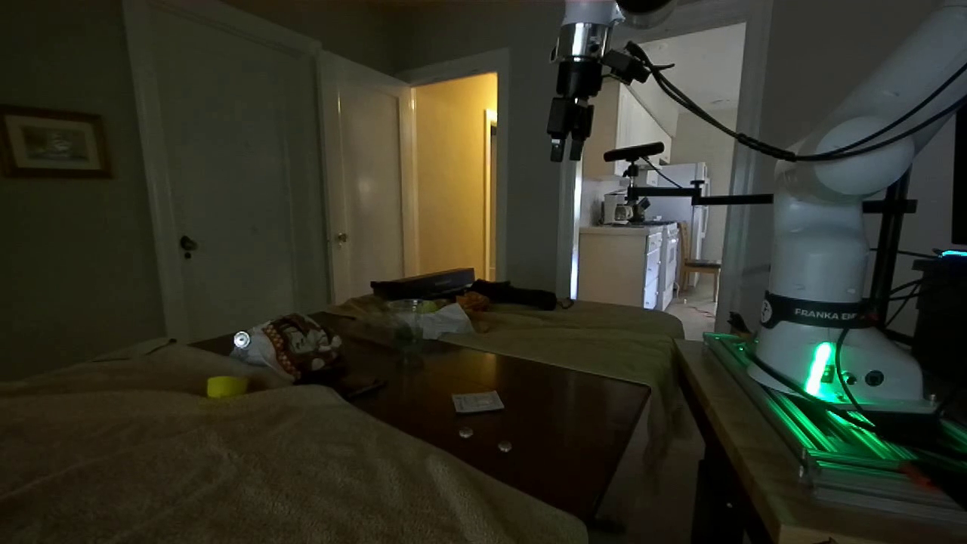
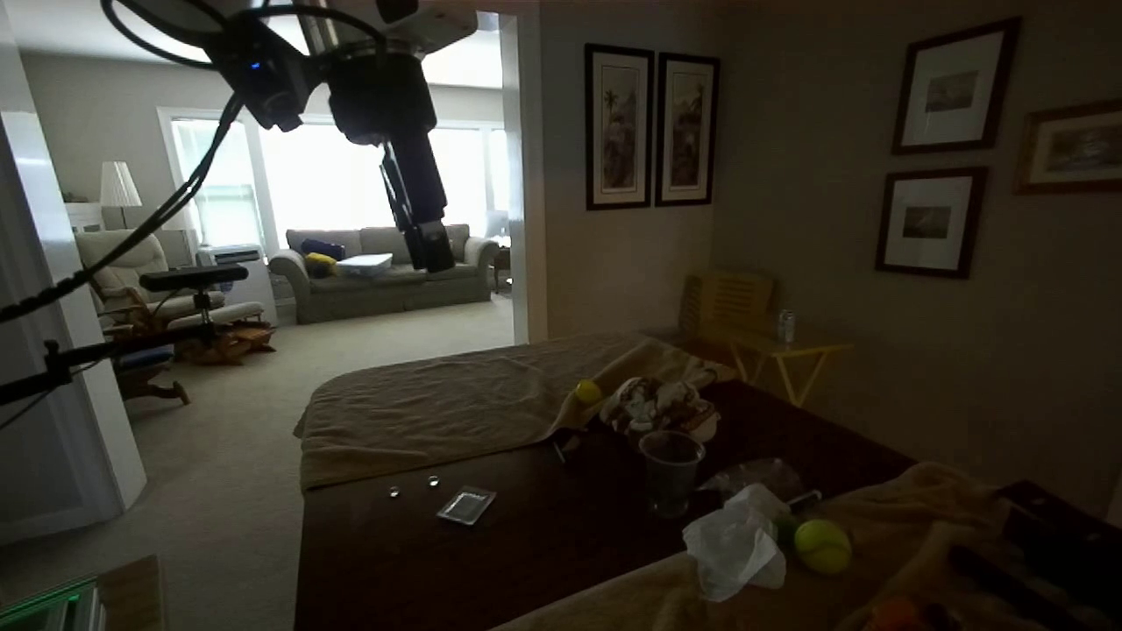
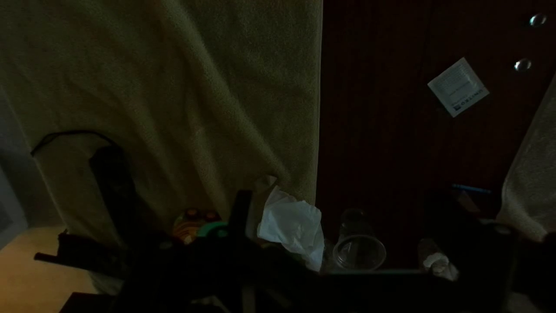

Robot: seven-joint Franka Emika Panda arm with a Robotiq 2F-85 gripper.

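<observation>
High above the table, my gripper (image 1: 566, 153) points downward, its two fingers apart and no object visible between them. In the wrist view the dark fingers (image 3: 241, 214) stand wide apart at the bottom. Far below them on the dark wooden table (image 2: 421, 568) lies a small flat white packet (image 3: 458, 87). Two small clear glass-like pieces, one nearer the packet (image 2: 433, 480) and one farther off (image 2: 394, 492), rest beside it. A clear plastic cup (image 2: 671, 473) stands upright toward the table's other end.
Around the cup are a crumpled brown and white bag (image 2: 657, 405), white tissue (image 2: 742, 542), a yellow-green ball (image 2: 822, 547) and a yellow round object (image 1: 227, 386). Tan cloths (image 1: 272, 462) cover both long sides. Dark items (image 1: 426, 284) lie at the far side. Table space around the packet is otherwise bare.
</observation>
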